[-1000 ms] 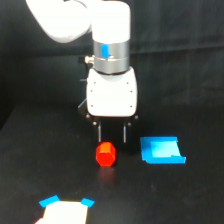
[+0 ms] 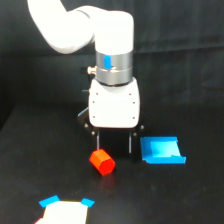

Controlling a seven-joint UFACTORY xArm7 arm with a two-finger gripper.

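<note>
A small red block lies tilted on the dark table, just below the left finger of my gripper. The thin dark fingers stand apart, with no object between them that I can see. Whether the left fingertip touches the block is hard to tell. To the right of the gripper, a blue square lies flat on the table with nothing on it.
At the lower left edge is a white piece with blue tape corners and a bit of red beside it. Bare dark table surrounds the block and the blue square. A dark curtain hangs behind.
My gripper has shifted slightly right and lower, and its fingers look wider apart. The red block has moved a little left and toward the camera and now sits turned.
</note>
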